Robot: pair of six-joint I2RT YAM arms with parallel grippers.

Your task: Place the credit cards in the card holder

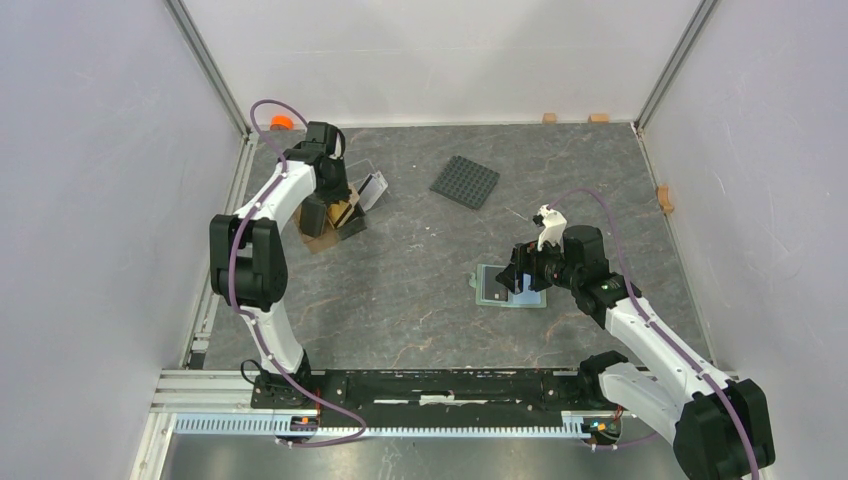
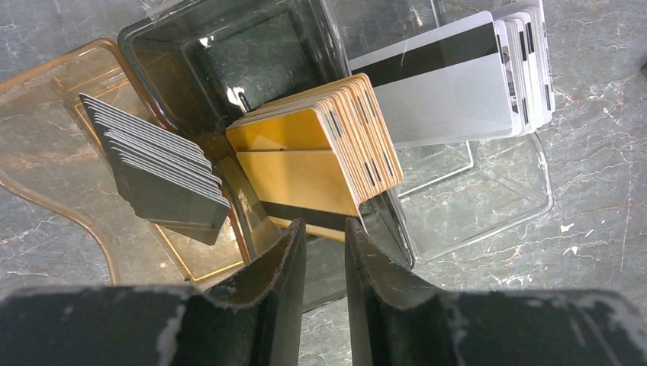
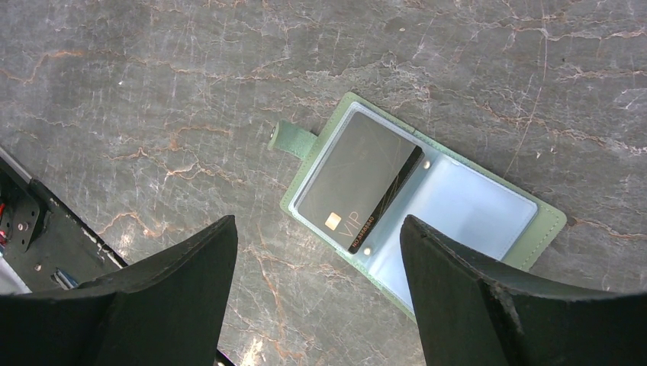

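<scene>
My left gripper hangs over the plastic boxes, its fingers part open at the lower edge of the stack of gold cards [image 2: 305, 137]. Whether they touch the cards I cannot tell. Dark cards [image 2: 156, 164] stand fanned on the left, white cards [image 2: 442, 99] on the right. The green card holder [image 3: 545, 229] lies open, a dark VIP card [image 3: 355, 168] in its left half and the right half bare. My right gripper is open above the holder, nothing between its fingers.
A black ridged mat [image 1: 465, 181] lies at the back middle. An orange object [image 1: 282, 122] sits at the back left. The middle of the table is clear; walls surround it.
</scene>
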